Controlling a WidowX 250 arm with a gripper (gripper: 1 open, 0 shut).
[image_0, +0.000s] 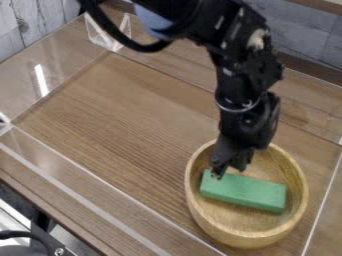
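Observation:
A wooden bowl (214, 224) stands at the lower right of the camera view, with a green rectangular block (247, 192) lying inside it. My black gripper (230, 152) hangs over the bowl's rear left part, just above the block's back end. Whether anything is between its fingers is too small and dark to tell.
The wooden table has wide clear room to the left and centre. A small clear plastic bracket (107, 30) stands at the back left. Pale walls border the table at the back and right.

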